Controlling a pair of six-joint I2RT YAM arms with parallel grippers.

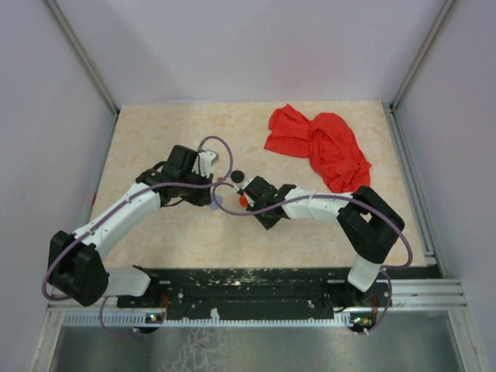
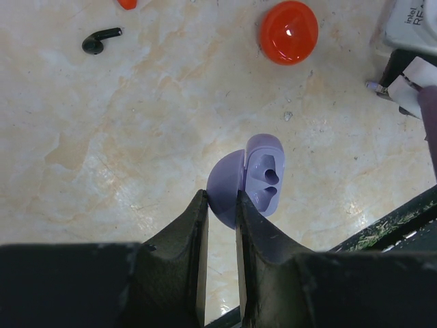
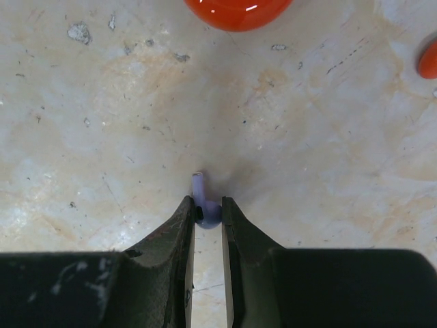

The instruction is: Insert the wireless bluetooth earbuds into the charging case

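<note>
My left gripper is shut on the lavender charging case [image 2: 263, 174], which is open with two empty earbud sockets showing in the left wrist view. My right gripper is shut on a small lavender earbud [image 3: 198, 188], stem pointing away from the wrist. In the top view the right gripper sits just right of the case, beside the orange-red round object [image 1: 243, 201].
Red round case [image 2: 288, 32], black earbud [image 2: 93, 45] and small red piece [image 2: 127, 3] lie on the table. A black round object [image 1: 238, 177] sits behind; red cloth [image 1: 333, 151] fills the back right.
</note>
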